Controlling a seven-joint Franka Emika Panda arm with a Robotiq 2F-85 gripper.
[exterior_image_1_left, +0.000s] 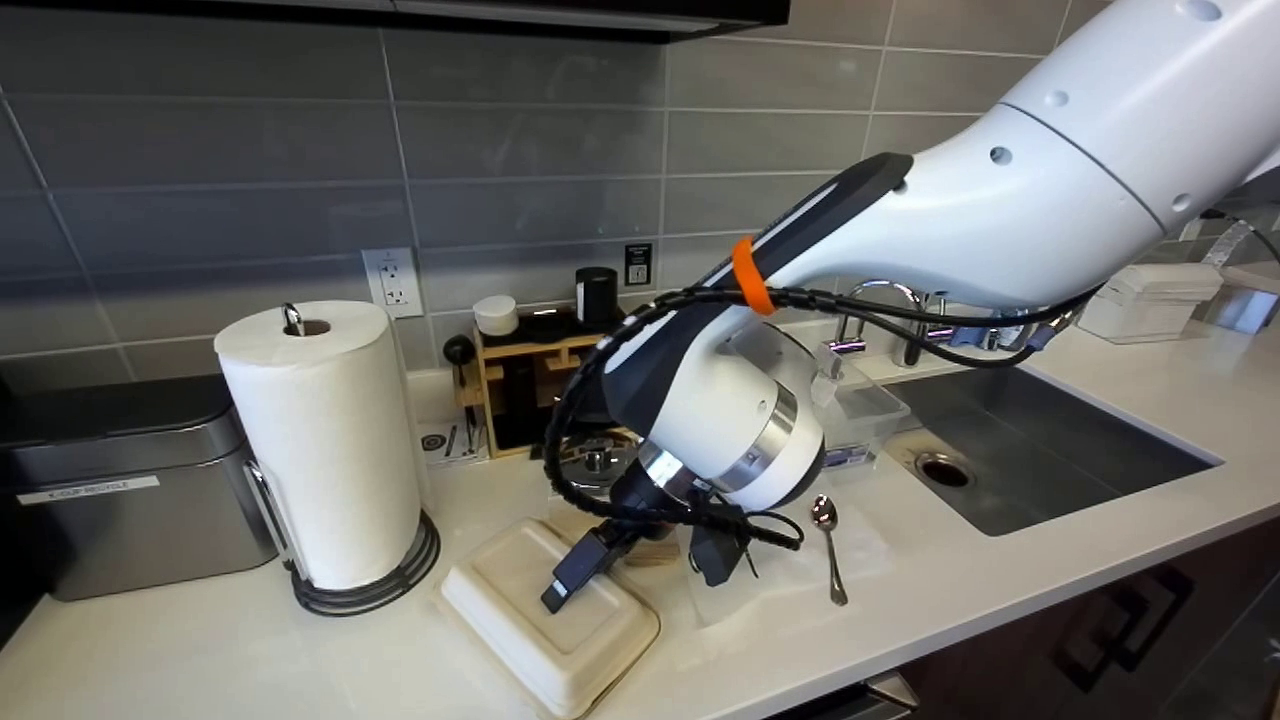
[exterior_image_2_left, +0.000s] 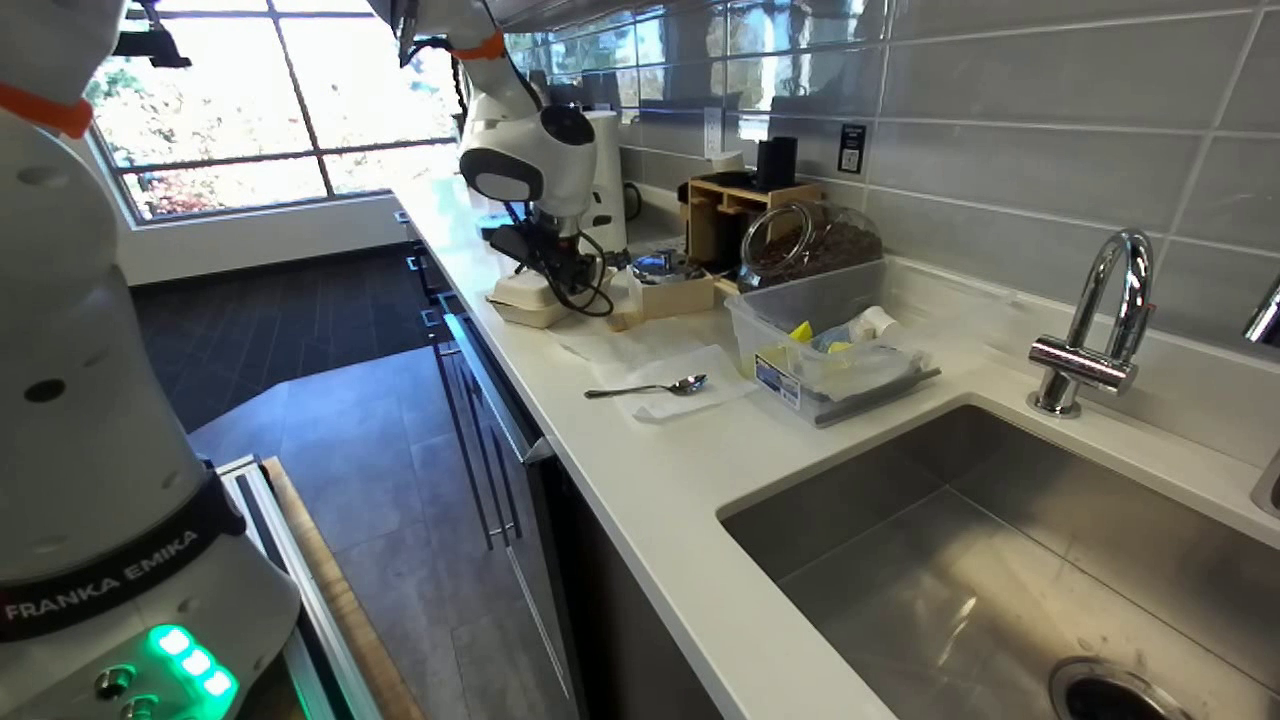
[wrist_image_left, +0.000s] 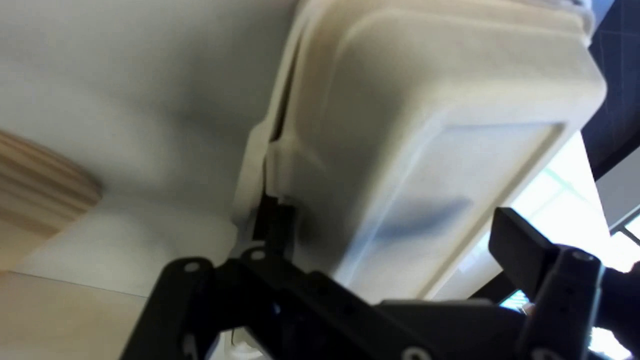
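Observation:
A closed beige takeout box (exterior_image_1_left: 546, 612) lies on the counter in front of the paper towels, its lid facing up. My gripper is open and tilted down at the box, with its fingers set wide apart. In the wrist view the left finger (wrist_image_left: 277, 225) is close against the box's side, by a tab on its edge; whether it presses there is hard to tell. The other finger (wrist_image_left: 519, 240) stands over on the far side of the lid. Exterior view 2 shows the box (exterior_image_2_left: 528, 300) near the counter's front edge, partly covered by the gripper.
A paper towel roll (exterior_image_1_left: 321, 444) stands behind and left of the box. To the right are a spoon (exterior_image_1_left: 830, 546) on a napkin, a clear plastic bin (exterior_image_2_left: 798, 342) and the sink (exterior_image_1_left: 1044, 450). A wooden organizer (exterior_image_1_left: 492, 390) stands against the wall. Front-left counter is clear.

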